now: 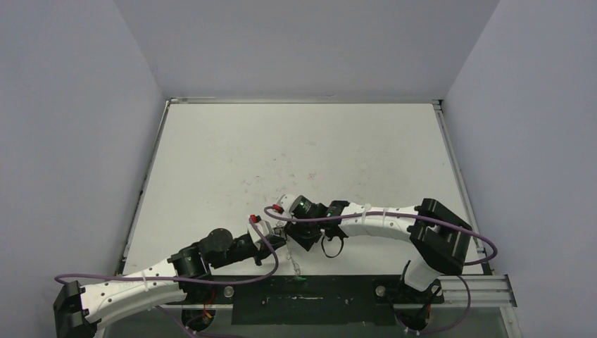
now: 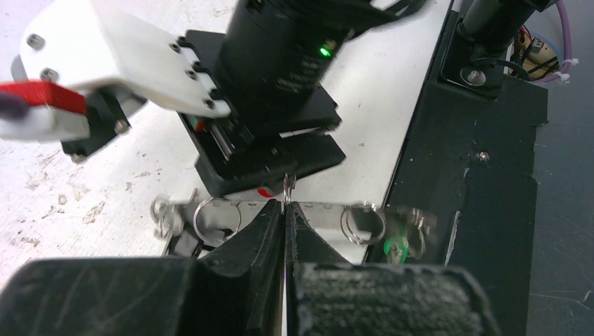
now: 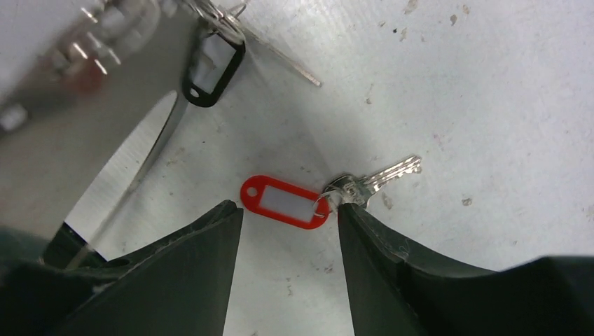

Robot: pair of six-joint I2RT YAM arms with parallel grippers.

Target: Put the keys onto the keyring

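A thin metal keyring bar [image 2: 322, 215] spans the left wrist view, with rings near both ends. At its middle, the tips of my left gripper are shut on it. A black tag [image 3: 213, 70] and a key [image 3: 287, 59] are by one end, and a green tag [image 2: 396, 249] by the other. My open right gripper has its fingers either side of a red tag [image 3: 284, 203], which appears to lie on the table. A silver key [image 3: 382, 175] is joined to that tag by a ring, beside the right-hand fingertip.
In the right wrist view, a blurred metal piece [image 3: 91, 133] fills the upper left, close to the camera. The white table [image 1: 296, 155] is bare behind both arms. A dark strip [image 1: 313, 299] runs along the front edge.
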